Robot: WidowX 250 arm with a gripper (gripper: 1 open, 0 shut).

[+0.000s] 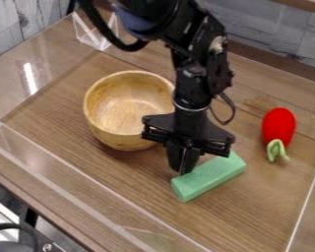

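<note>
My black gripper (185, 156) points down over the near middle of the wooden table, its tip low at the left end of a mint-green rectangular block (211, 180). The fingers look close together; whether anything is between them is hidden. A wooden bowl (110, 113) lies left of the gripper, partly behind the arm. A red object with a green tip (279, 127), like a vegetable, lies to the right.
The table (68, 177) has free room at the left and the near edge. A clear container (94, 25) stands at the far left corner. A dark cable lies at the bottom left.
</note>
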